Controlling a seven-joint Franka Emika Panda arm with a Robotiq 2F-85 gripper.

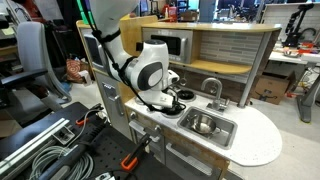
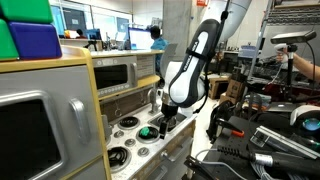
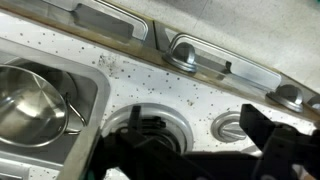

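My gripper is open over the counter in the wrist view, its dark fingers (image 3: 132, 128) spread apart with nothing visible between them. Below it is a round burner (image 3: 178, 118), partly covered by the fingers. In exterior view 1 the white arm bends down to the stove, with the gripper (image 1: 168, 104) low near the front burner. A small round green thing (image 2: 148, 132) rests on the stove in exterior view 2; I cannot make it out in the wrist view. A metal pot (image 3: 32, 108) sits in the sink (image 3: 92, 85).
The faucet (image 1: 218, 92) rises behind the sink. Above the counter runs a wooden shelf (image 1: 205, 66), and a microwave (image 2: 115, 74) stands at the back. Knobs (image 3: 183, 52) and handles line the cabinet front. White counter (image 1: 257, 143) lies bare right of the sink.
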